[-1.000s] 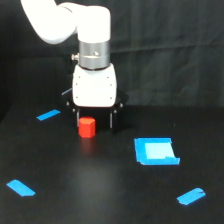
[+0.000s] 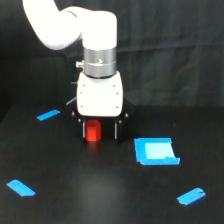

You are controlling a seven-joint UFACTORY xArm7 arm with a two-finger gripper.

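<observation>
A small red block (image 2: 93,131) stands upright on the dark table, left of the middle of the view. My white arm reaches down from above, and its gripper (image 2: 99,128) is low at the block. The dark fingers are hard to make out against the black background, but they look spread apart, one toward each side of the block. The hand covers the block's top. Whether either finger touches it, I cannot tell.
To the right lies a white square (image 2: 158,151) bordered with blue tape. Strips of blue tape mark the table at the left back, the front left (image 2: 20,188) and the front right (image 2: 191,196). The front middle is bare.
My gripper has come down and a little to the right, closer to the block. The block now shows less of its top, and the taped square has not moved.
</observation>
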